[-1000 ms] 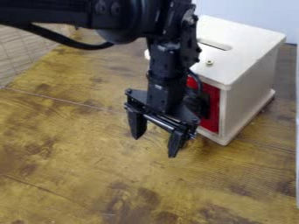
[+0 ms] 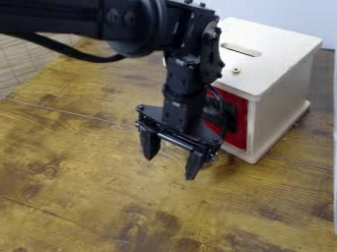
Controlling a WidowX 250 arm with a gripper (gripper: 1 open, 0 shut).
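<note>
The black gripper (image 2: 170, 157) hangs low over the wooden floor, in front of a cream box (image 2: 277, 89). Its two fingers stand wide apart with bare floor showing between them, so it is open. Behind the gripper, the box's front shows a red panel (image 2: 237, 133) with a dark part, partly hidden by the arm. The box's top has a slot and a small knob.
The wooden floor (image 2: 93, 187) is clear to the left and in the foreground. A light tiled or woven surface lies at the upper left. A pale edge runs along the far right.
The gripper has shifted slightly to the left over the last second. It stays open, and the box has not moved.
</note>
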